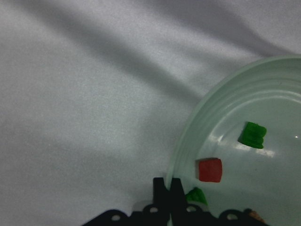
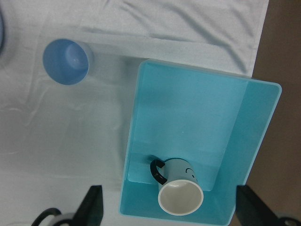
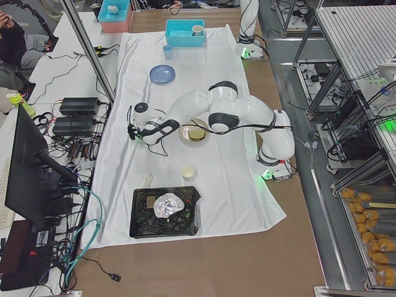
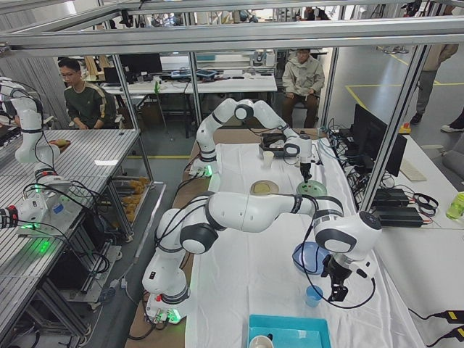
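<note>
A pale green plate [image 4: 312,185] [image 1: 249,108] holds red [image 1: 210,170] and green [image 1: 252,135] pieces. My left gripper [image 4: 307,176] is shut on its rim, at the lower edge of the left wrist view; in the camera left view the arm mostly hides the plate. My right gripper [image 4: 338,284] is open, above the cloth near a light-blue bin [image 2: 197,103], with nothing between its fingers. A white mug [image 2: 181,195] lies in that bin, with a blue cup [image 2: 66,61] beside it.
A blue plate [image 3: 162,73], a cream dish with food [image 3: 197,133], a pale cup [image 3: 188,173] and a black tray with foil [image 3: 142,223] share the white cloth. A monitor [image 3: 25,179] and cables line the table's side.
</note>
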